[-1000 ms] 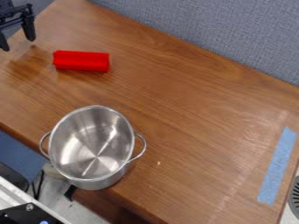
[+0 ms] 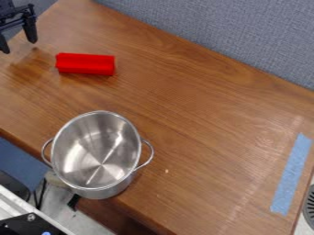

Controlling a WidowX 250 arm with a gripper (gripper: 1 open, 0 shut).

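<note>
My black gripper [image 2: 17, 42] is at the upper left edge of the view, partly cut off, its fingers apart with nothing seen between them. A red rectangular block [image 2: 84, 64] lies flat on the wooden table [image 2: 203, 110], to the right of and a little below the gripper. A steel pot [image 2: 95, 152] with two handles stands empty near the table's front left edge.
A strip of blue tape [image 2: 289, 173] is on the table's right end. A grey padded wall [image 2: 233, 32] runs along the back. The middle and right of the table are clear.
</note>
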